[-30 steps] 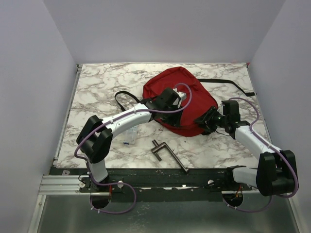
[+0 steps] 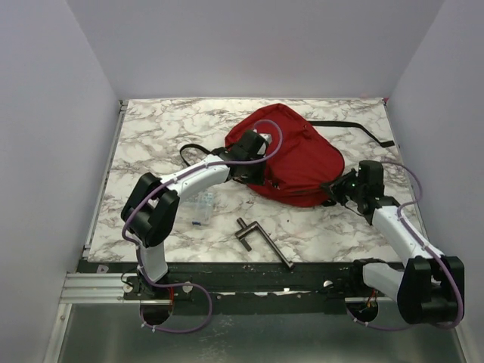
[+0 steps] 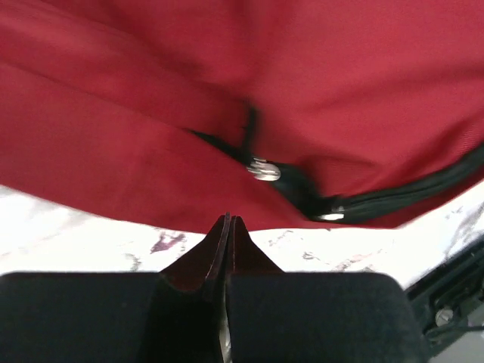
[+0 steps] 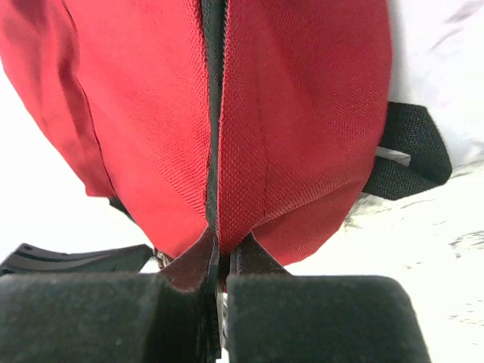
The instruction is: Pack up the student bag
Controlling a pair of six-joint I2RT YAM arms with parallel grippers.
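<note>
A red bag [image 2: 291, 151] with black zipper and straps lies flat on the marble table. My left gripper is shut over its front part, nothing showing between its fingers; the zipper pulls [image 3: 265, 169] lie just beyond the fingertips. My right gripper is shut on the red fabric along the zipper edge at the bag's right end, as the top and right wrist views show.
A clear item [image 2: 200, 208] lies front left of the bag, and a bent metal piece [image 2: 257, 231] lies at the front centre. The table's far left is clear. Straps extend at back right and left.
My right gripper has moved right, drawing the bag's right end outward with it. My left gripper has moved left over the bag.
</note>
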